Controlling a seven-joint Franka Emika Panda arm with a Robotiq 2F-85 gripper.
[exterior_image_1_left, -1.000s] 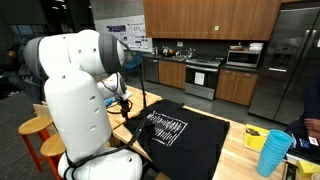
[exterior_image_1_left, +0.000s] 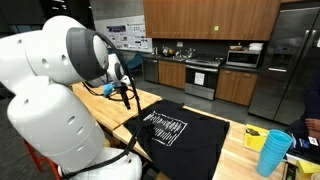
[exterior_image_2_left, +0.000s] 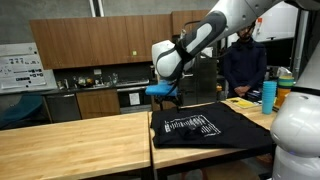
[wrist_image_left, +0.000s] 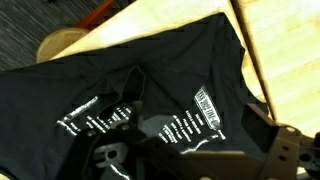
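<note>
A black cloth (exterior_image_1_left: 185, 135) with white print, seemingly a shirt, lies spread on the wooden table. In the wrist view the cloth (wrist_image_left: 160, 55) fills most of the frame, its corner near the top right and a raised wrinkle left of centre. My gripper is open above it, fingers wide apart with nothing visible between them. In exterior view 2 the gripper (exterior_image_2_left: 163, 102) hangs by the far left part of the cloth (exterior_image_2_left: 205, 125), clear of the table. Part of the cloth is behind the arm in exterior view 1.
Blue cups (exterior_image_1_left: 272, 152) stand at the table's right, beside a yellow item (exterior_image_1_left: 256, 137). A wide bare stretch of table (exterior_image_2_left: 75, 148) lies left of the cloth in exterior view 2. A person (exterior_image_2_left: 246, 60) stands behind the table.
The arm has swung toward exterior view 1's camera and now covers the orange stools at the left. Its gripper end has risen. The cloth looks unchanged.
</note>
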